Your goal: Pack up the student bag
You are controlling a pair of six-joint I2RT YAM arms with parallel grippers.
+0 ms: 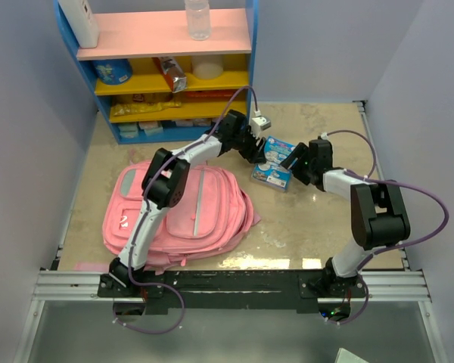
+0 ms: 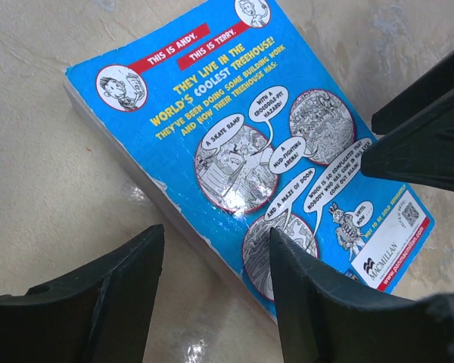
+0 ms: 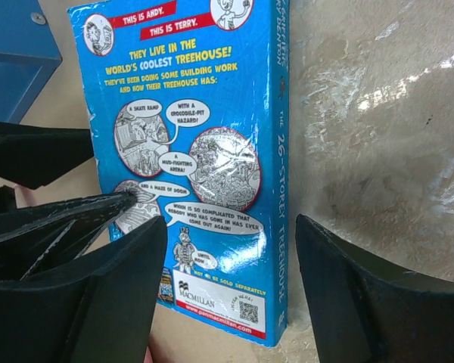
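Observation:
A blue Treehouse book (image 1: pixel 271 174) lies on the floor between my two grippers. My left gripper (image 1: pixel 257 151) is at its left, open, with the book beneath and ahead of its fingers (image 2: pixel 121 295) in the left wrist view. My right gripper (image 1: pixel 301 162) is at its right. In the right wrist view its fingers (image 3: pixel 348 302) are spread apart over the book's lower spine end. Black fingers of the other gripper reach into each wrist view. The pink bag (image 1: pixel 200 204) lies at the lower left.
A blue shelf unit (image 1: pixel 253 45) with yellow shelves (image 1: pixel 147 110) holding food packs and containers stands at the back left. Bare floor (image 1: pixel 295 227) is clear in front of the book. Walls border both sides.

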